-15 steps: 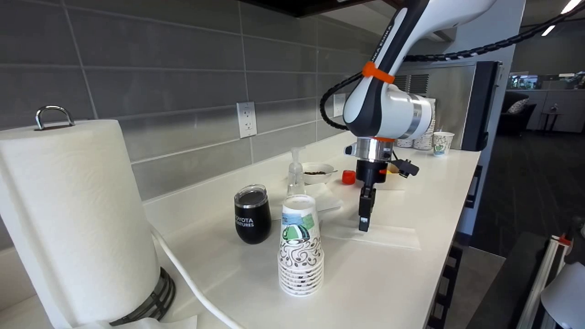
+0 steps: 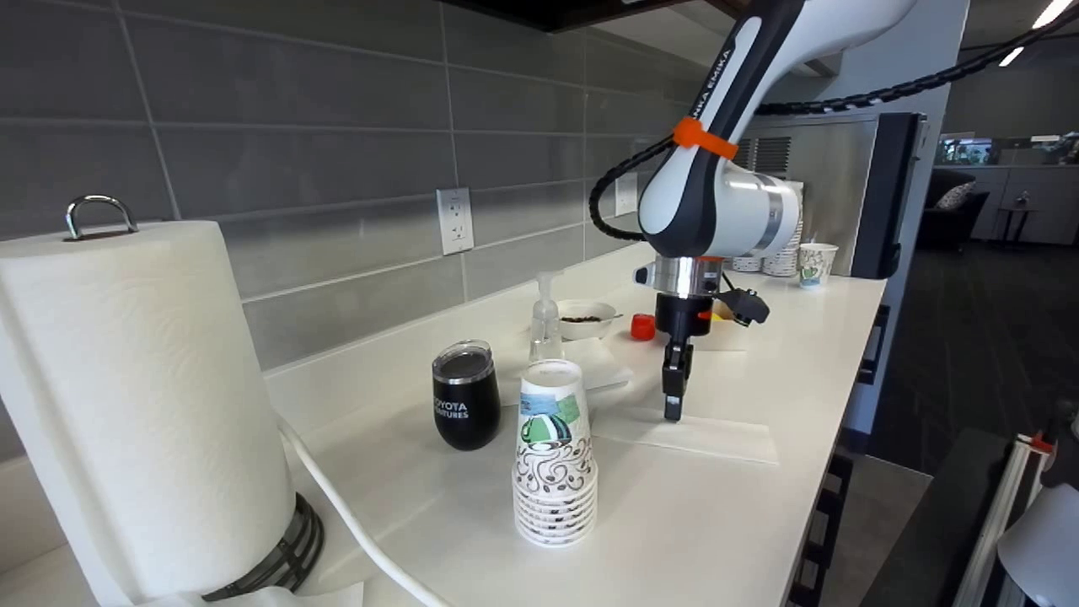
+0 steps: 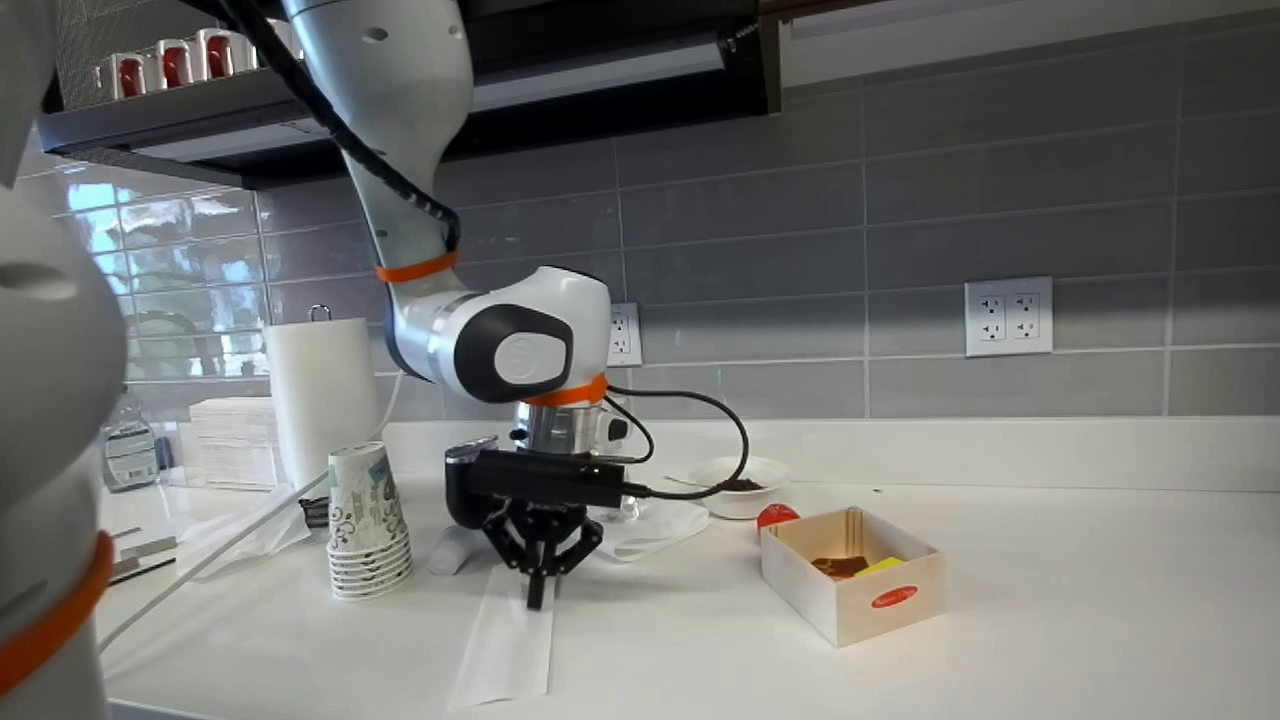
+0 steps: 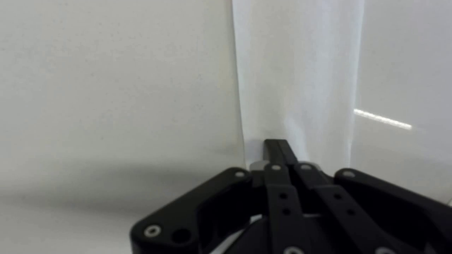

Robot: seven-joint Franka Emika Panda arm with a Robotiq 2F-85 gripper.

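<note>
A folded white paper towel (image 2: pixel 723 439) lies flat on the counter, reaching out to both sides of my gripper (image 2: pixel 673 413) in exterior view 1. In the wrist view the towel (image 4: pixel 296 76) runs up from the fingertips as a pale strip. My gripper is shut there, its two black fingers pressed together with nothing seen between them. The fingertips sit over the towel, nearer its left edge in that view. Exterior view 2 has the gripper (image 3: pixel 535 600) pointing straight down over the towel (image 3: pixel 504 660); whether the tips touch it I cannot tell.
A stack of paper cups (image 2: pixel 554 455) and a black tumbler (image 2: pixel 466 394) stand near the paper towel roll (image 2: pixel 152 405). Behind the arm are a soap bottle (image 2: pixel 546 322), a bowl (image 2: pixel 597 325) and a red lid (image 2: pixel 643 327). An open box (image 3: pixel 852 606) sits on the counter; its right is clear.
A moment ago my gripper's fingers closed at the folded paper towel without catching any of it. Most recently the gripper has risen very slightly in exterior view 1, while the towel stays flat on the counter.
</note>
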